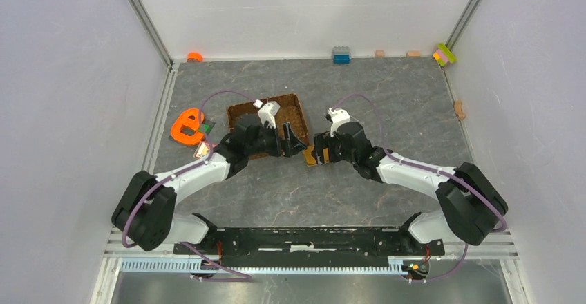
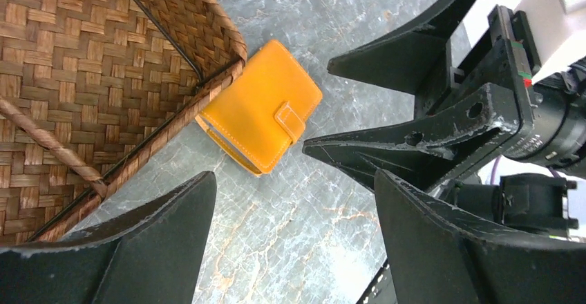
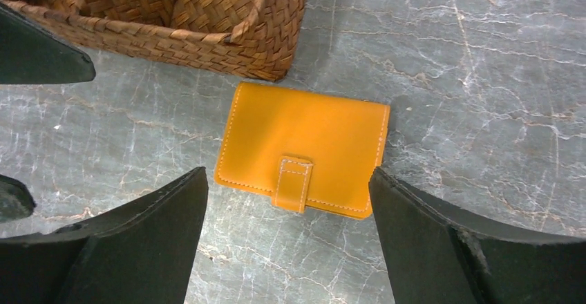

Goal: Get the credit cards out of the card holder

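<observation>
An orange leather card holder with a snap tab lies closed on the grey floor beside the basket, also centred in the right wrist view (image 3: 300, 138); no cards are visible. My left gripper (image 1: 291, 138) is open above the basket's right side, its fingers empty, the holder between and beyond them in its wrist view. My right gripper (image 1: 319, 148) is open over the holder, which lies in view beyond its fingers, untouched as far as shows.
The woven basket (image 1: 290, 103) sits left of the holder. Orange toy pieces (image 1: 185, 128) lie at the left, blocks (image 1: 341, 55) along the back edge. The right and front floor are clear.
</observation>
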